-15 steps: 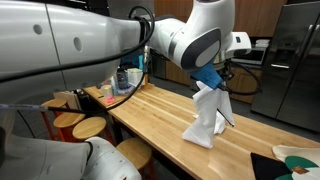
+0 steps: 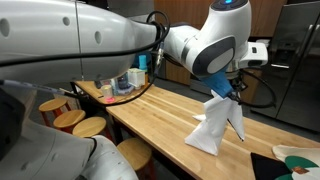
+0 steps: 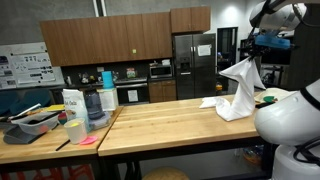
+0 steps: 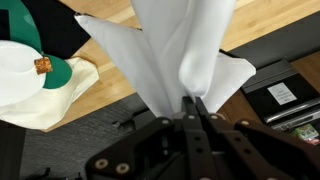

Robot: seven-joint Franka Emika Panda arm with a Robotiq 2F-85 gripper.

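Note:
A white cloth (image 2: 213,128) hangs from my gripper (image 2: 234,96) over the wooden table, spread into a loose, pointed drape. My gripper is shut on its upper part. In the second exterior view the cloth (image 3: 243,84) dangles at the right end of the table, its lower part close to the tabletop. From the wrist, the cloth (image 4: 165,45) runs away from the dark fingers (image 4: 188,103) and covers much of the table below. The exact pinch point is hard to make out.
Another white piece (image 3: 213,102) lies on the table. Near the arm, a green-and-white round item (image 4: 22,70) and a black cloth (image 4: 57,27) sit at the table's end. Cups and containers (image 3: 75,130) crowd the far end; the middle of the tabletop (image 3: 160,120) is clear.
In exterior view 1, my gripper and the hanging cloth have shifted a little to the right. The cloth stays in the gripper throughout.

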